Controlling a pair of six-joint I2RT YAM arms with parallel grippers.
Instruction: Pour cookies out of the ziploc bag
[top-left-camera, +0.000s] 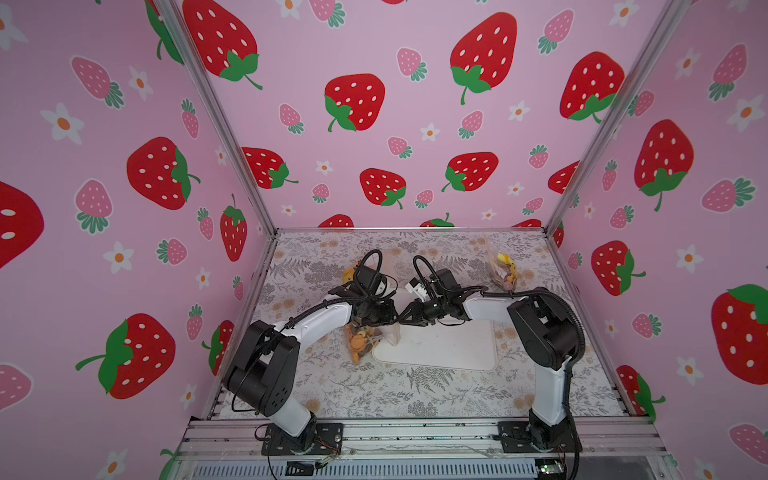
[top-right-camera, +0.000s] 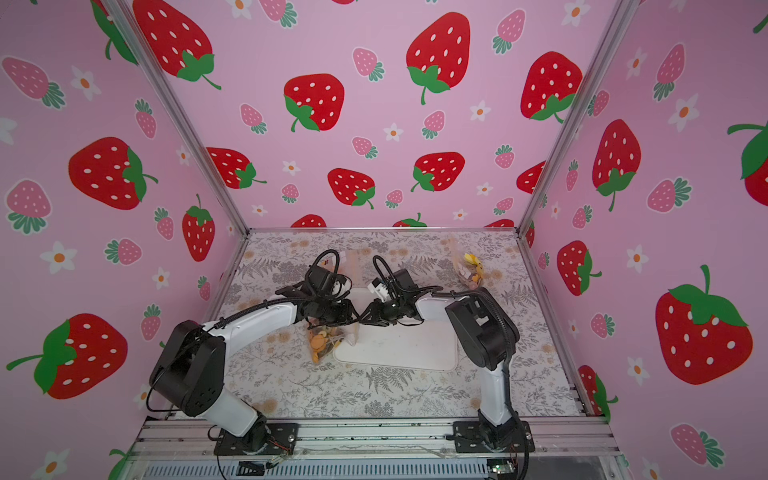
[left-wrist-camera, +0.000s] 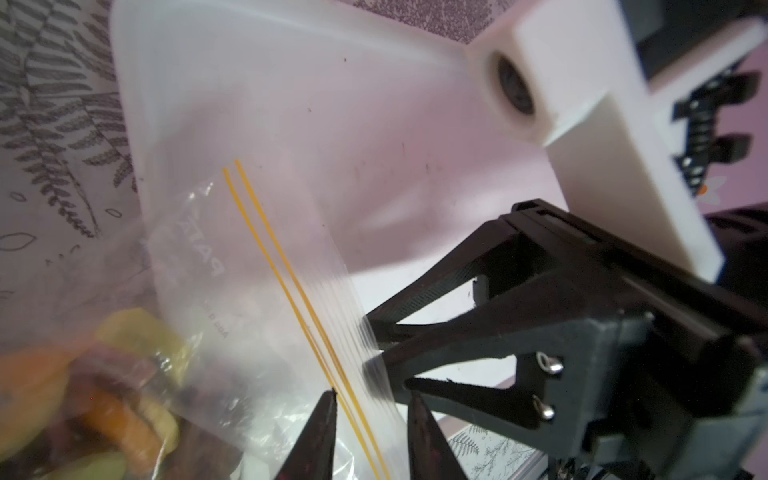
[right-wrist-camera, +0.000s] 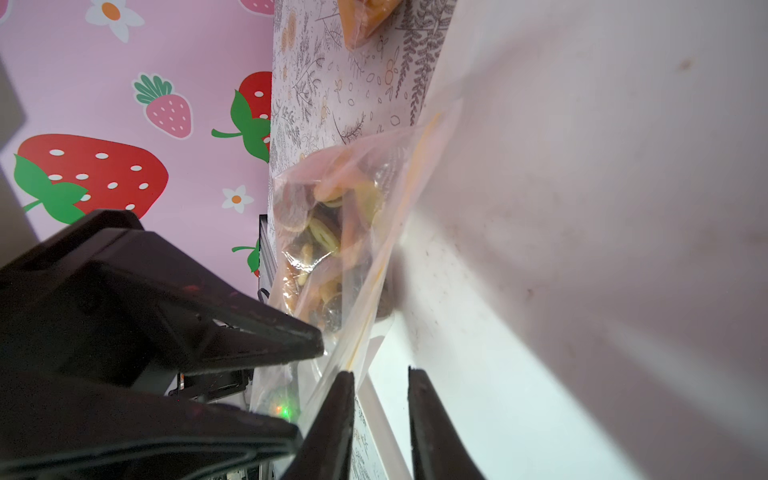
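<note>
The clear ziploc bag (left-wrist-camera: 224, 320), with two yellow zip lines and cookies (left-wrist-camera: 120, 408) inside, lies at the left end of the white tray (top-left-camera: 436, 350). Its mouth overlaps the tray floor. My left gripper has its fingertips apart, with the zip edge of the bag passing between or under them; contact cannot be made out. From the opposite side my right gripper is open, its fingertips close to the bag's mouth and to the left gripper. Both grippers nearly meet over the tray's left part (top-left-camera: 405, 318).
Another filled bag (top-left-camera: 504, 272) lies at the back right of the table. Something orange-yellow (top-left-camera: 349, 274) shows behind the left gripper, mostly hidden. Most of the tray floor is bare, and the table in front of it is clear.
</note>
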